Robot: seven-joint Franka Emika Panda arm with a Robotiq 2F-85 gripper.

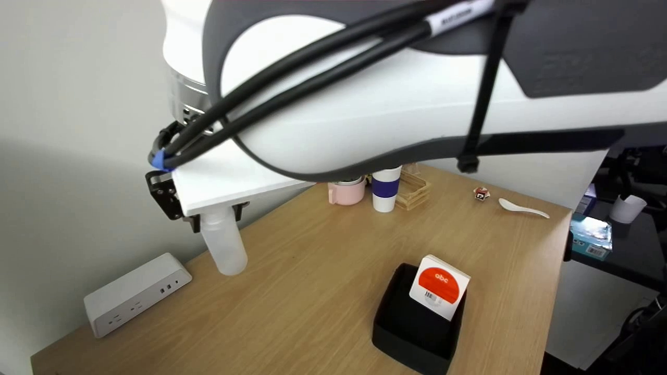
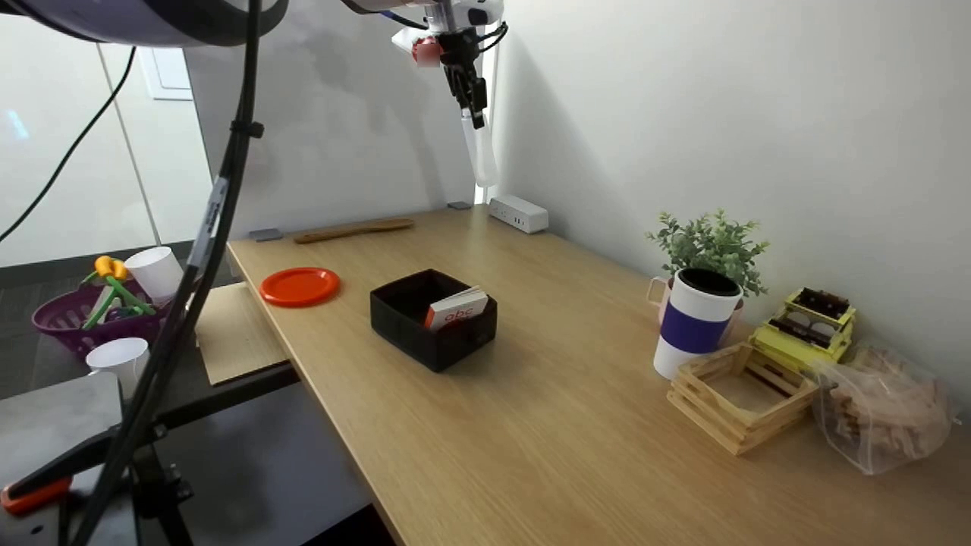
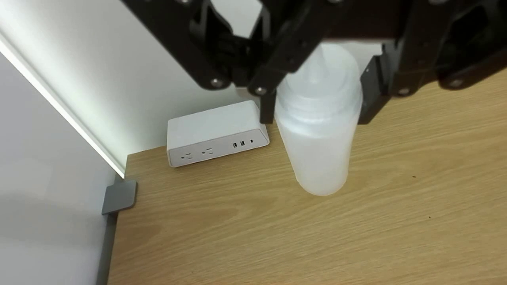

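Observation:
A translucent white squeeze bottle hangs from my gripper, which is shut on it around the neck and shoulder. In exterior view 1 the bottle tilts slightly, its base toward the lower right, in the air near the wall. Exterior view 2 has the gripper high at the far end of the table, the bottle below it and clear of the surface. A black open box stands on the table with a white and red "abc" card block leaning inside it.
A white power strip lies near the wall, close to the bottle. Against the wall stand a white and blue cup, a wooden crate and a plant. A red plate lies by the table's edge. Mid-table is clear.

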